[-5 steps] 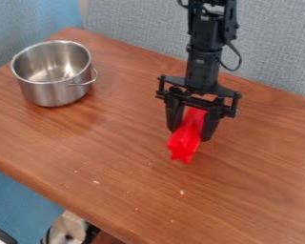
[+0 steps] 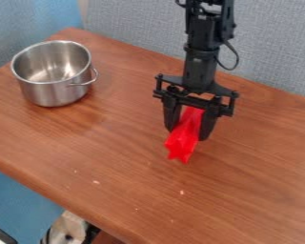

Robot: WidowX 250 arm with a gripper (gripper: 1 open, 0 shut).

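My black gripper [image 2: 190,118] points down over the middle of the wooden table [image 2: 117,172], shut on a red object [image 2: 182,140], perhaps a cloth or soft packet. The red object hangs below the fingers at or just above the tabletop; I cannot tell if it touches. A steel pot [image 2: 50,81] with side handles stands at the back left of the table.
The table is clear between the pot and the gripper, and across the front and right. Its left edge runs diagonally toward the lower middle, with blue floor beyond. Grey padded walls stand behind.
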